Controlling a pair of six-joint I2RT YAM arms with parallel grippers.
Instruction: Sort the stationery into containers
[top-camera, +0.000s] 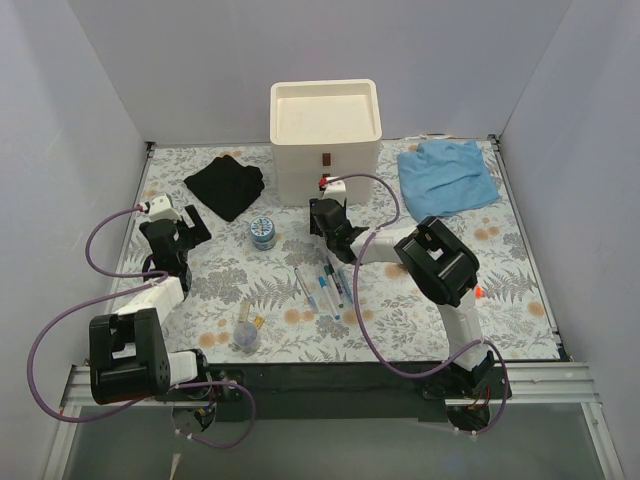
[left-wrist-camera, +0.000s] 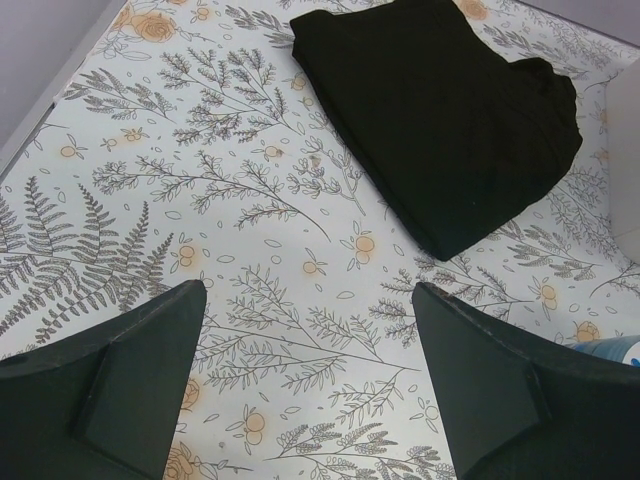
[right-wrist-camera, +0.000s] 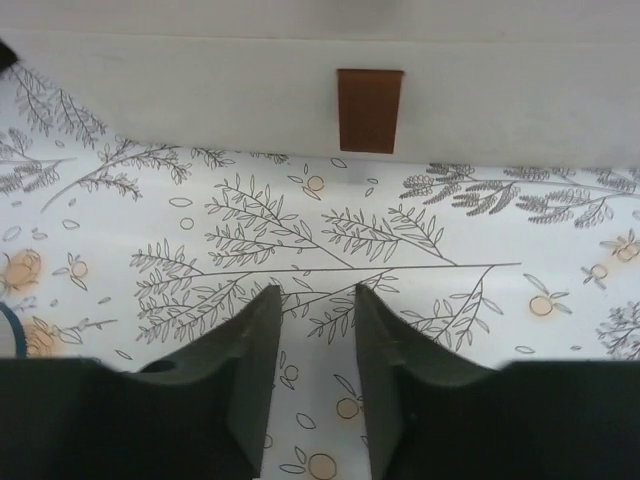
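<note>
My right gripper stands open above the table, facing the front of the white box (top-camera: 325, 110) and its brown tab (right-wrist-camera: 368, 108). Several pens and markers (top-camera: 326, 297) lie in the middle, beside and below that arm. A blue round tin (top-camera: 262, 232) stands left of the right gripper. A clear cup (top-camera: 246, 337) with small light items beside it is near the front. My left gripper is open at the left side over bare table, with the black cloth (left-wrist-camera: 430, 120) ahead of it.
A blue cloth (top-camera: 448, 178) lies at the back right. A small orange object (top-camera: 479, 293) is at the right edge, partly hidden. The left-middle and right-front of the table have free room. Walls border both sides and the back.
</note>
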